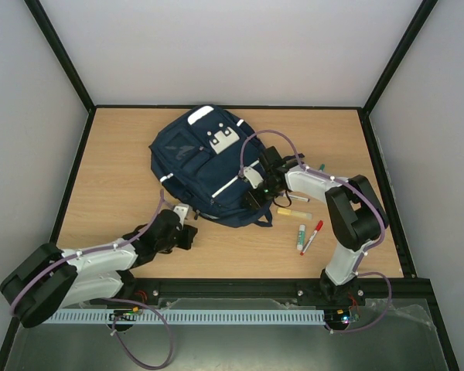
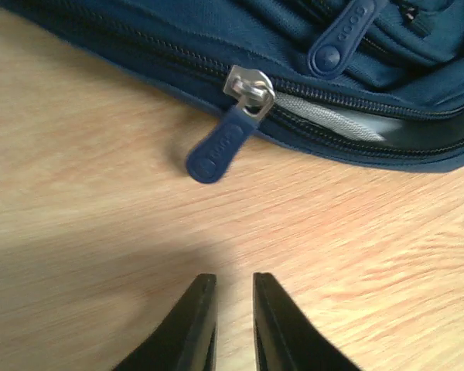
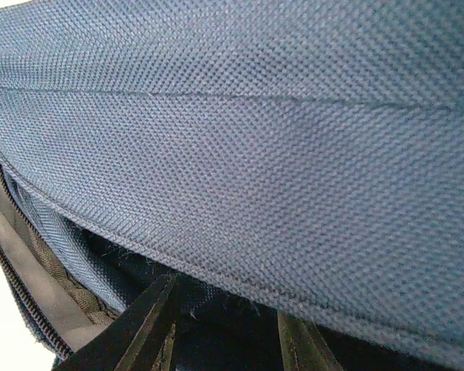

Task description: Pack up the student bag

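Observation:
A dark blue student bag (image 1: pixel 197 166) lies slanted on the table, its bear-face front up. Beside its lower edge, my left gripper (image 1: pixel 189 234) is low over the wood; in the left wrist view its fingers (image 2: pixel 197 321) have a narrow gap with only bare table showing. Above them a zip pull (image 2: pixel 216 147) hangs from the bag's edge, and to its right the zip is parted over grey lining. My right gripper (image 1: pixel 251 202) is at the bag's lower right. Blue cloth (image 3: pixel 240 162) arches over its parted fingers (image 3: pixel 158 328), with dark fabric behind; nothing held is visible there.
Right of the bag lie a yellow item (image 1: pixel 294 213), a glue stick (image 1: pixel 301 236) and a red-capped marker (image 1: pixel 312 237). More pens lie partly under the right arm. Bare wood is free at the left and the front.

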